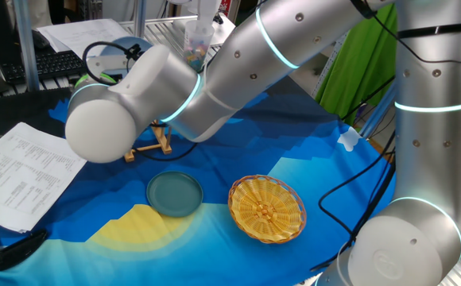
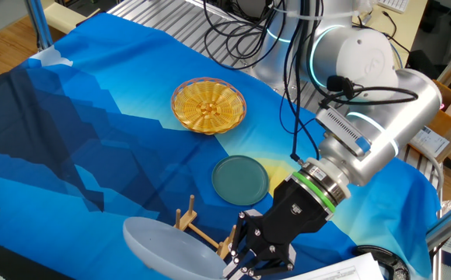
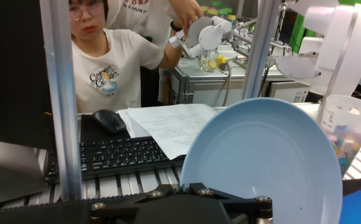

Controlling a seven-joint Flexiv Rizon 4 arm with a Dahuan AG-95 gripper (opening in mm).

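A light blue plate (image 2: 171,247) is held up at its rim by my gripper (image 2: 237,264), which is shut on it. In the wrist view the plate (image 3: 264,162) stands tilted, its broad face toward the camera, with the gripper at its lower left edge. Beside and partly behind the plate is a wooden rack (image 2: 197,225) with upright pegs; the plate and gripper hide part of it. From the other exterior side, my arm covers much of the rack (image 1: 160,141). Whether plate and rack touch, I cannot tell.
A dark green plate (image 1: 175,194) and a round wicker basket (image 1: 267,209) lie on the blue cloth. Printed paper (image 1: 25,176) lies at one edge. A keyboard (image 3: 121,154) and a cup of coloured pieces (image 3: 348,134) stand beyond the table. Cloth around the basket is clear.
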